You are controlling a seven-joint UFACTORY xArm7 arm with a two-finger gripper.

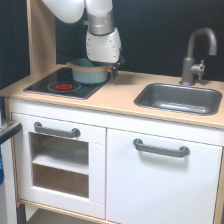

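Note:
A blue-grey pot [88, 73] is at the back of the black cooktop [66, 88], around its rear burner. Just above and behind the pot's right side is my gripper [112, 70], at the end of the white arm [103, 45]. Its dark finger parts show small beside the pot's right edge. Whether they touch the pot or close on anything is too small to make out.
A sink [180, 98] with a grey faucet [198, 55] takes up the right of the wooden counter [122, 92]. Bare counter lies between cooktop and sink. Below are an oven door [58, 131] and a white cupboard door [160, 180], both closed.

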